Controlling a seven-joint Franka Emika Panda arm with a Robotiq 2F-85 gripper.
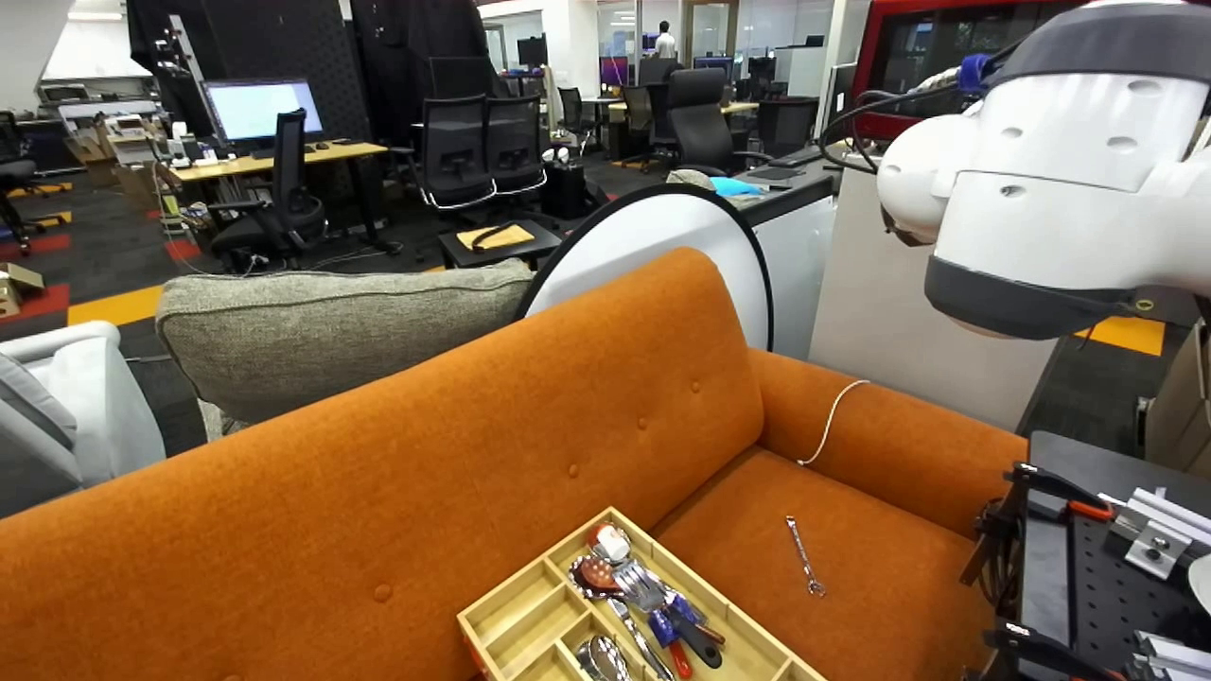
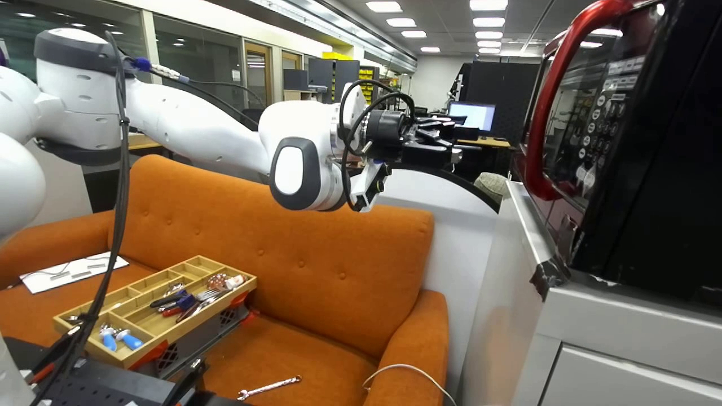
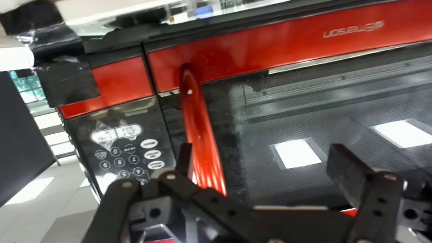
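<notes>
A red microwave stands on a grey cabinet, its dark glass door shut. Its curved red handle runs down the door beside the black keypad. My gripper is open and faces the door, with nothing held between its fingers. In the wrist view the handle shows just inside the left finger, while the right finger is in front of the glass. In exterior view 2 a gap separates the gripper from the handle.
Below the arm is an orange sofa bearing a wooden utensil tray, a wrench and a white cord. The grey cabinet has black tape at its corner. Open air surrounds the gripper above the sofa.
</notes>
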